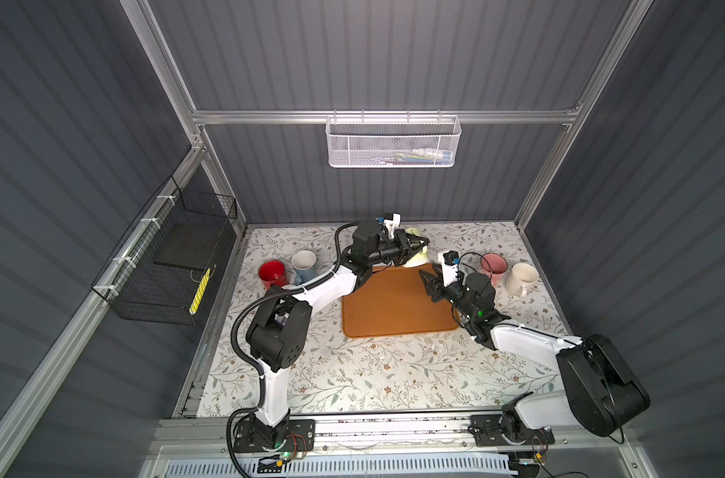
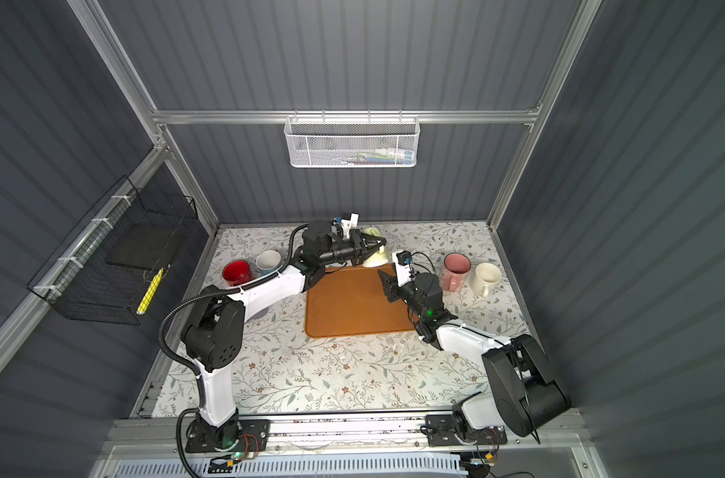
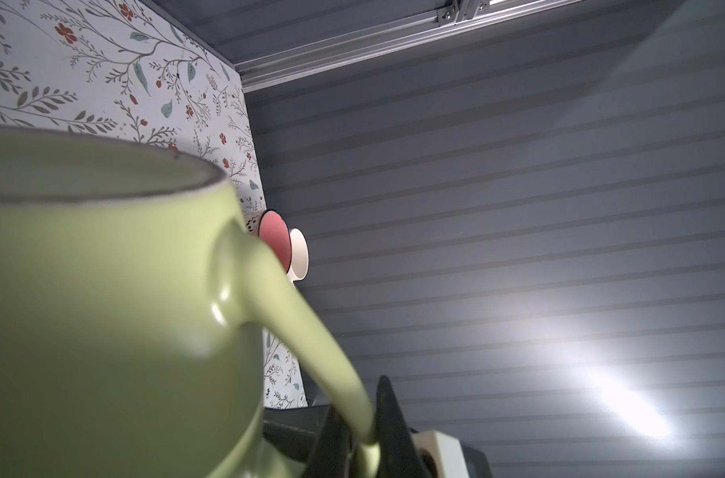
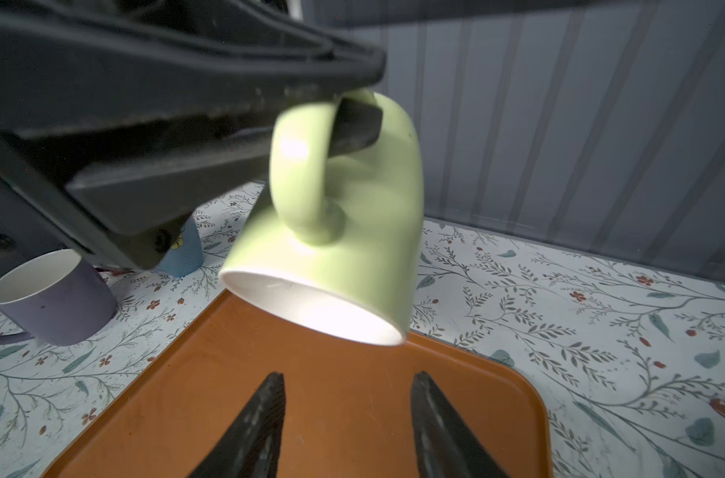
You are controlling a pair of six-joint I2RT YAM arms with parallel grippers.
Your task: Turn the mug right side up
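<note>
A pale green mug (image 4: 370,215) hangs in the air over the back of the orange tray (image 1: 394,306). My left gripper is shut on its handle (image 3: 298,318). In the right wrist view the mug's opening faces down and somewhat toward the camera, so it is tilted and mouth-down. Below and in front of the mug, my right gripper stands open over the tray, nothing between its fingers. The mug and these fingers are apart.
At the left are a red mug (image 1: 272,273), a blue mug with white inside (image 1: 304,264) and a purple mug (image 4: 59,298). A pink mug (image 2: 455,271) and a cream mug (image 2: 485,279) stand at the right. The table's front (image 1: 362,374) is clear.
</note>
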